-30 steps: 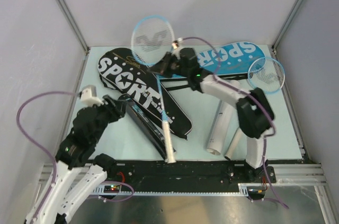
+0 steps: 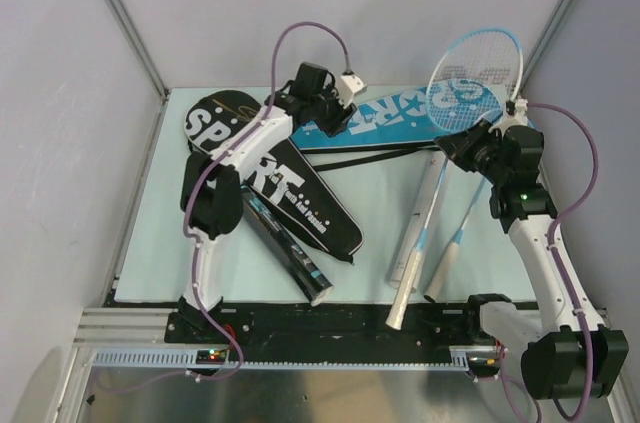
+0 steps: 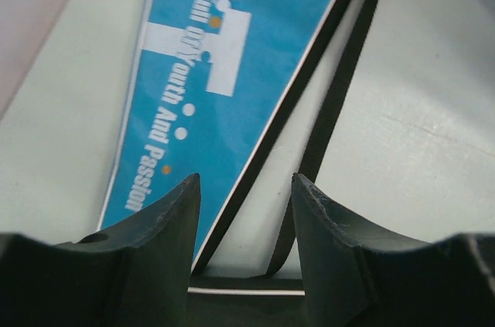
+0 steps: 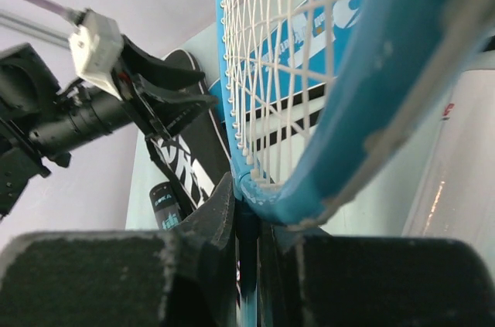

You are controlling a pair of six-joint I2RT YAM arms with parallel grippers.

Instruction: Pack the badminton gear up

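A blue-rimmed racket [image 2: 424, 223] with a white handle is raised over the table's right side, my right gripper [image 2: 455, 155] shut on its shaft just below the head. In the right wrist view the racket frame [image 4: 232, 72] rises from between the fingers. My left gripper stands open and empty above the blue bag [image 3: 201, 87], which has white lettering. A black bag [image 2: 290, 183] marked SPORT lies at the left. Under the held racket, a second racket's handle [image 2: 444, 269] shows; its head is largely hidden by the right arm.
A black tube [image 2: 285, 248] lies beside the black bag. The whitish tube [image 2: 417, 213] lies right of centre, partly beneath the held racket. Bare table [image 2: 365, 233] shows between the black bag and the whitish tube.
My right arm has carried the racket from over the black bag to the right side. The left arm has swung from the front left to the back, over the bags.
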